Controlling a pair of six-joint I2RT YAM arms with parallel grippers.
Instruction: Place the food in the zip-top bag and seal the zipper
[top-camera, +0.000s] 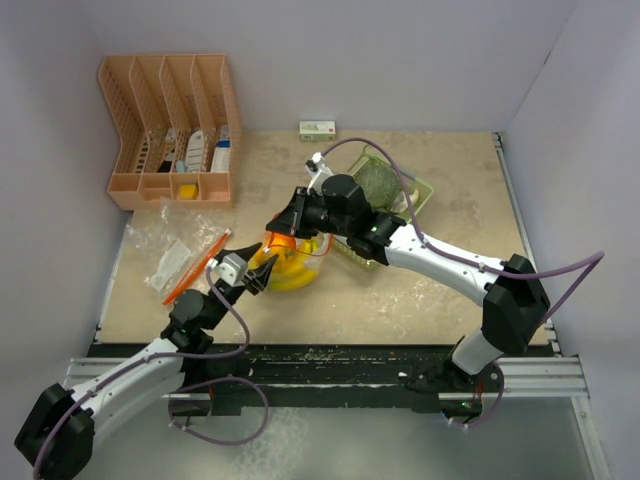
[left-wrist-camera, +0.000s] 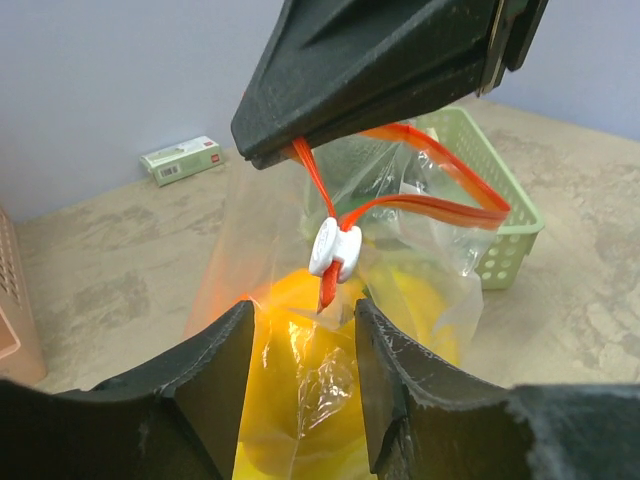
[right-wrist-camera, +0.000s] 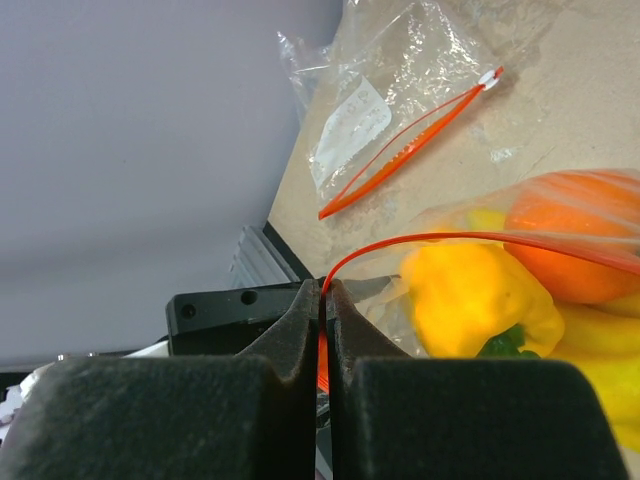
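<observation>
A clear bag with an orange zipper stands at mid table, holding yellow and orange food (top-camera: 293, 268). In the left wrist view its white slider (left-wrist-camera: 335, 250) sits at one corner of the orange zipper strip (left-wrist-camera: 430, 205), whose two sides gape apart in a loop. My right gripper is shut on that zipper edge, beside the slider. Just below the slider, my left gripper is open, a finger on either side in that view; whether it touches the bag cannot be told. A yellow pepper (right-wrist-camera: 480, 300) and an orange fruit (right-wrist-camera: 580, 235) show inside the bag.
A second, empty bag (right-wrist-camera: 400, 95) with an orange zipper lies flat at the left. A pink divided rack (top-camera: 170, 130) stands at the back left, a green basket (top-camera: 425, 190) behind my right arm, and a small box (top-camera: 317, 131) at the back. The table's front right is clear.
</observation>
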